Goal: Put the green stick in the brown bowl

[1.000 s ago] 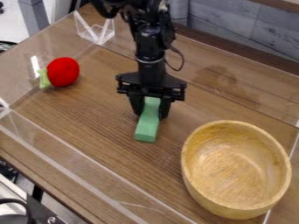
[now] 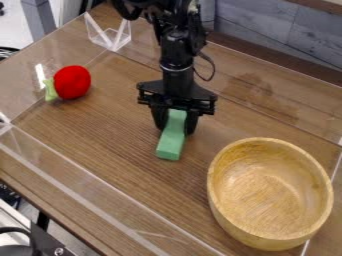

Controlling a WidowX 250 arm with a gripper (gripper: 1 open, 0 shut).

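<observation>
The green stick point(image 2: 171, 143) is near the middle of the camera view, its lower end pointing toward the front of the table. My black gripper point(image 2: 177, 119) is shut on the stick's upper part, with fingers on both sides of it. Whether the stick's lower end touches the wood cannot be made out. To the right front stands the brown bowl point(image 2: 218, 190), a wide yellowish-tan one with its inside empty. Gripper and stick are to the left of and behind the bowl, apart from it.
A red ball-like object point(image 2: 72, 82) lies at the left, with a small light-green piece point(image 2: 51, 92) beside it. Bare wooden table point(image 2: 114, 150) stretches left of the stick. The arm point(image 2: 174, 45) comes in from the back.
The gripper and the green stick have shifted slightly to the right. The stick stays in the gripper, while the bowl and the red object are where they were.
</observation>
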